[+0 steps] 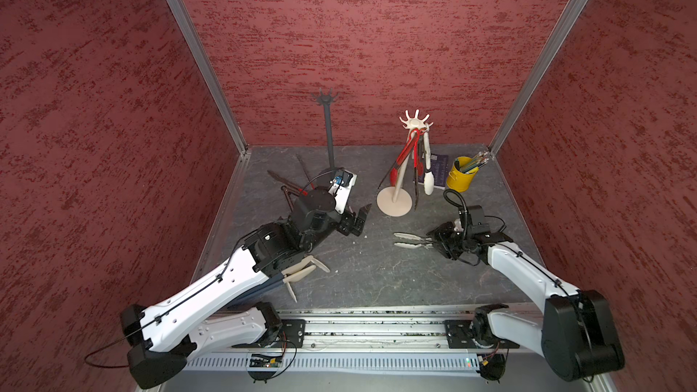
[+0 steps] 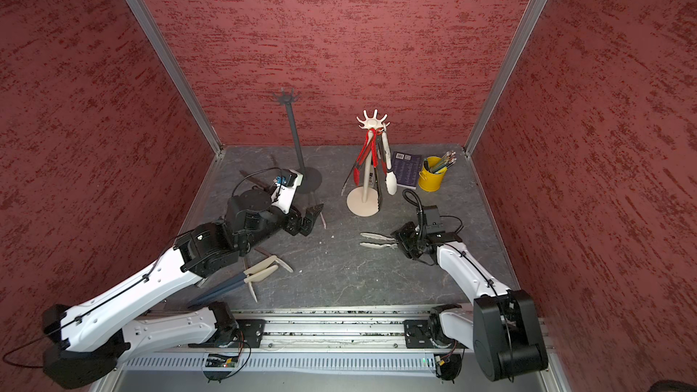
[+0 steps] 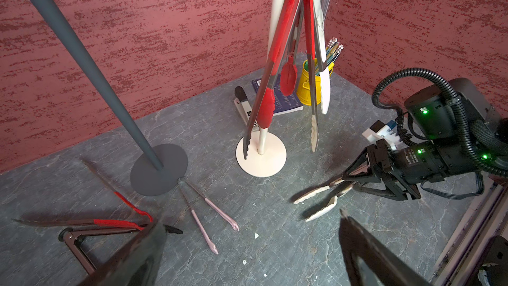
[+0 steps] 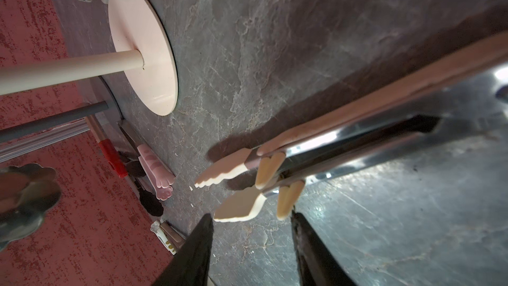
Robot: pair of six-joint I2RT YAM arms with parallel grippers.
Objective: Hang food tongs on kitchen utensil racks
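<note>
A pair of white-tipped steel tongs [image 1: 412,244] lies on the table at the right. My right gripper [image 1: 444,241] is low over it, and in the right wrist view its blurred fingers point at the tongs; whether they grip is unclear. My left gripper [image 1: 359,217] hangs open over the left middle, with nothing between its fingers. The cream rack [image 1: 394,204] holds red and white tongs. The dark grey rack [image 3: 158,174] stands to its left with no tongs visible hanging on it.
Several tongs [image 3: 116,222] lie on the left of the table. A yellow cup [image 1: 461,178] of utensils, a dark blue book [image 2: 406,167] and a stapler [image 3: 242,100] stand at the back right. The front middle is clear.
</note>
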